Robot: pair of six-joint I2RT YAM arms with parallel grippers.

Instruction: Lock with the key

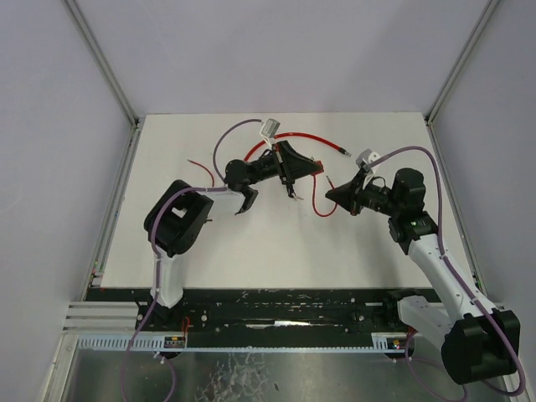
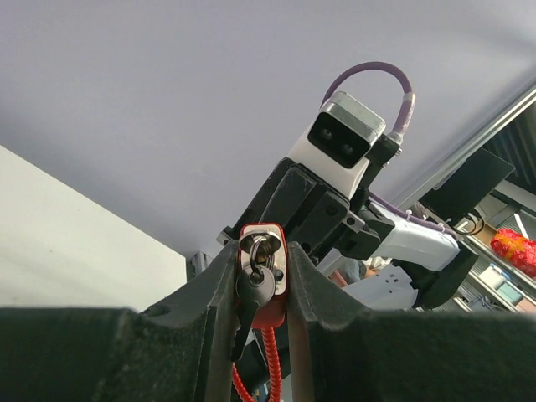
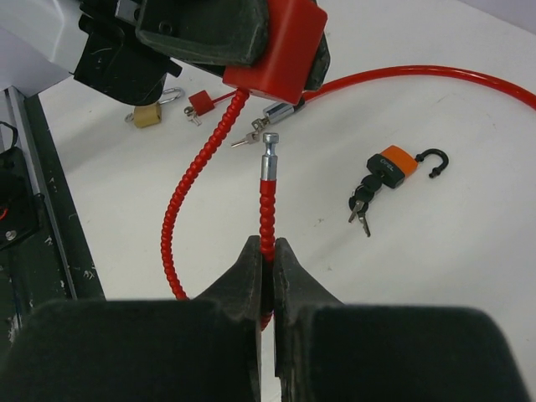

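In the left wrist view my left gripper is shut on a red cable lock's body (image 2: 271, 310), a key (image 2: 251, 297) and ring in its face, red cord hanging below. In the right wrist view that lock (image 3: 280, 46) is at the top; my right gripper is shut on the red cord just below its metal end pin (image 3: 270, 146), which stands upright, apart from the lock. In the top view the cord loops between both grippers above the table.
On the white table (image 3: 419, 243) lie an orange padlock (image 3: 394, 163) with keys, a brass padlock (image 3: 147, 114), a small red lock (image 3: 202, 102) and a long red cable (image 3: 452, 73).
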